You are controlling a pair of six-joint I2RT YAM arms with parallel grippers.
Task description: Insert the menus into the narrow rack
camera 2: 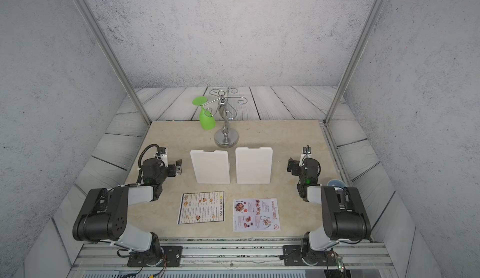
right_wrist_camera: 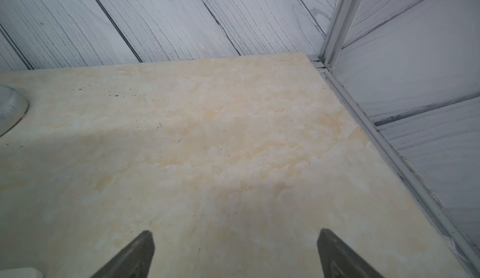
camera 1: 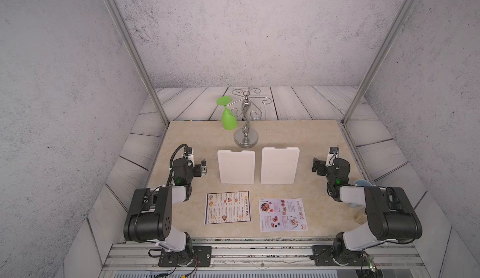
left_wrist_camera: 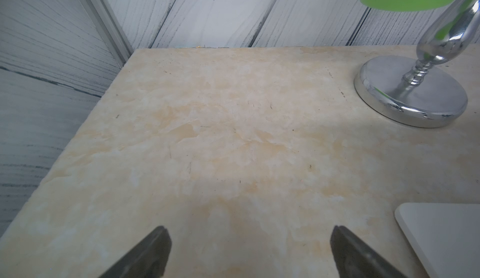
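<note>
Two menus lie flat at the front of the table: a bordered one with food pictures [camera 1: 227, 207] on the left and a white one with pictures and red lettering [camera 1: 283, 214] on the right. Behind them two white upright racks [camera 1: 236, 167] [camera 1: 280, 165] stand side by side; their slots are hard to make out. My left gripper is left of the racks, open and empty. My right gripper is right of them, also open with nothing between its fingers.
A silver stand [camera 1: 246, 137] with curled arms holds an upturned green cup [camera 1: 228, 120] behind the racks. A blue bowl [camera 2: 336, 183] sits at the right edge, partly hidden by the right arm. The back corners of the table are clear.
</note>
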